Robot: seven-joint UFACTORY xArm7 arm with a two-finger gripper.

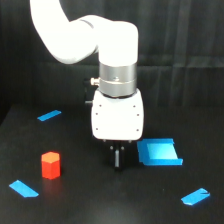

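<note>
An orange-red hexagonal prism stands on the black table at the left. To the right of it hangs my gripper, under a white hand, well apart from the prism. Its dark fingers blend into the black table, so whether they are parted or closed cannot be made out. No object shows at the fingertips. Just right of the gripper lies a light-blue square edged with blue tape, its left side close to the hand.
Blue tape strips lie at the back left, front left and front right. The table between the prism and the gripper is clear, as is the front middle. A dark curtain hangs behind.
</note>
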